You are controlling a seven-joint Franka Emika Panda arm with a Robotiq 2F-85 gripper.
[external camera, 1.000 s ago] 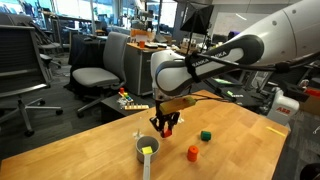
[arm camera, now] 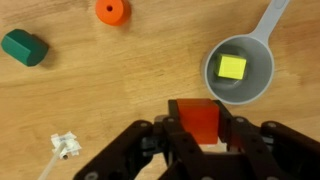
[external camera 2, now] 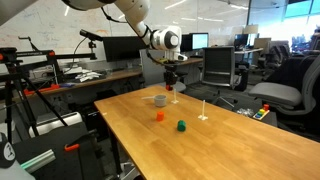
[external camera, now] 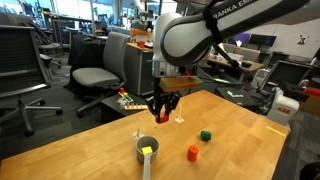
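My gripper is shut on a red-orange block (arm camera: 201, 122), held above the table. In exterior view 1 the held block (external camera: 163, 117) hangs behind and slightly right of the grey pot (external camera: 140, 156). The wrist view shows this grey pot (arm camera: 262, 82) with its long handle, just beyond the fingers. Inside it lies a yellow block (arm camera: 231, 67). An orange-red round-ended piece (arm camera: 113, 11) and a dark green block (arm camera: 24, 47) sit on the wood.
A small white stand with a thin stick (arm camera: 55, 154) is on the table at the wrist view's lower left. In exterior view 2, the near part of the wooden table (external camera 2: 220, 150) is clear. Office chairs (external camera: 97, 78) stand beyond it.
The gripper has risen and moved a little forward, toward the pot, carrying the red-orange block. The pot and the pieces on the table have stayed put.
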